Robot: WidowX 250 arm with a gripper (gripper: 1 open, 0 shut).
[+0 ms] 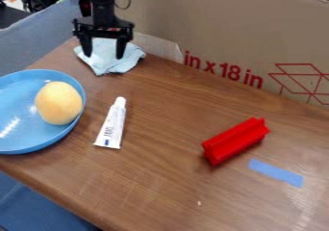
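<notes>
The black gripper [104, 40] is at the top left, open, its two dark fingers down at a pale blue-white folded cloth [111, 62] on the back left of the wooden table. A blue plate [22, 122] holding a round yellowish object [58, 103] sits at the left. A white tube [111, 126] lies upright-lengthwise in the middle left, and a red cylindrical object [234, 139] lies at the right.
A cardboard box wall [244, 28] runs along the back. A blue strip [276, 173] lies on the table at the right. The middle of the wooden table [180, 187] is clear.
</notes>
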